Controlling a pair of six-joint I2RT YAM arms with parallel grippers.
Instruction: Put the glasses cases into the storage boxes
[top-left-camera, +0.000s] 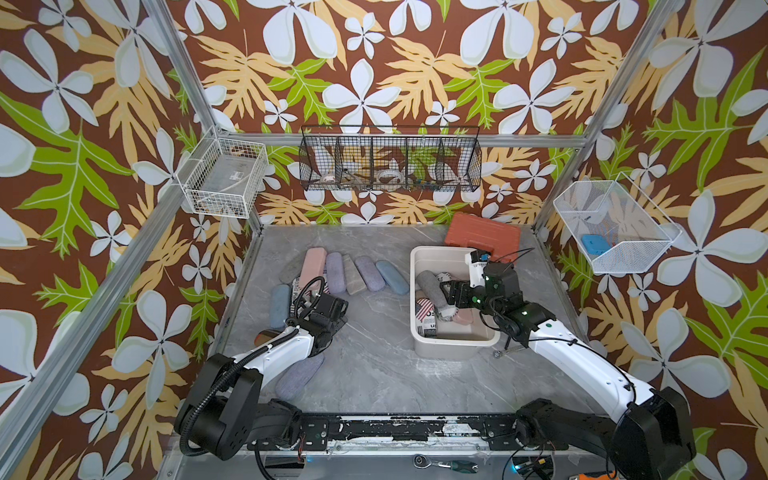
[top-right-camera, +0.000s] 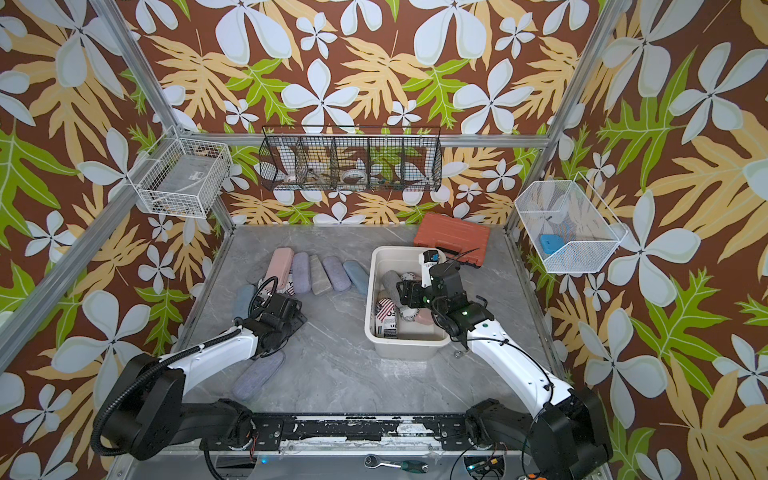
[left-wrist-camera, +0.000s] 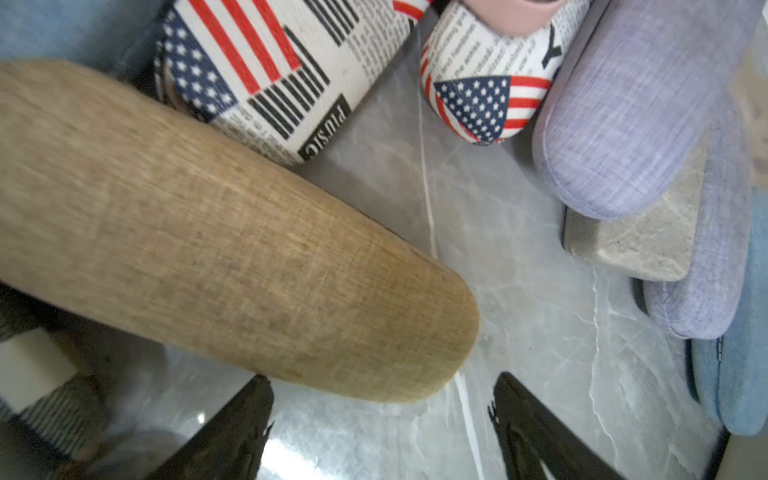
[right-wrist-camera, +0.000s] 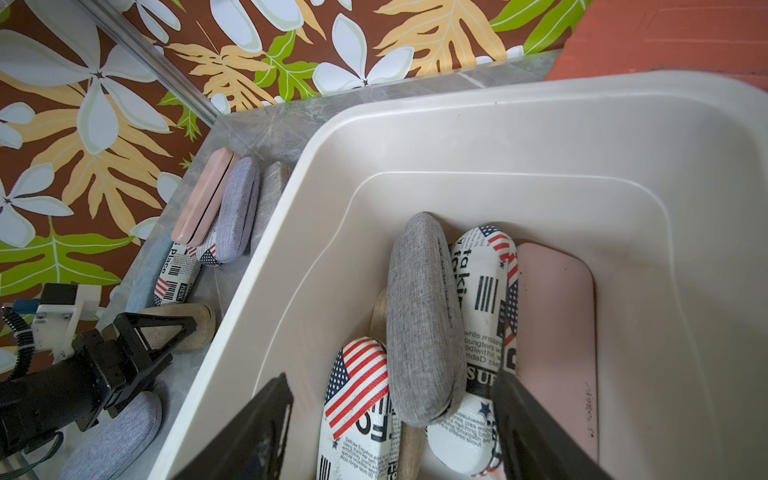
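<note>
My left gripper stands open just beside a brown glasses case (left-wrist-camera: 240, 232) on the table, nothing between its fingers. Around it lie flag-print cases (left-wrist-camera: 256, 72), lavender cases (left-wrist-camera: 624, 104), a pink case (top-left-camera: 313, 264), a stone-grey case (left-wrist-camera: 628, 232) and blue cases (top-left-camera: 392, 278). My right gripper hangs open over the beige storage box (right-wrist-camera: 664, 128), which holds a grey case (right-wrist-camera: 424, 312), flag-print cases (right-wrist-camera: 356, 416) and a pink case (right-wrist-camera: 556, 336). Its fingers have nothing gripped.
A red plastic case (top-left-camera: 480, 232) lies behind the box. Wire baskets (top-left-camera: 225, 180) hang at left, back and right (top-left-camera: 616, 224). The table's middle front (top-left-camera: 376, 376) is clear.
</note>
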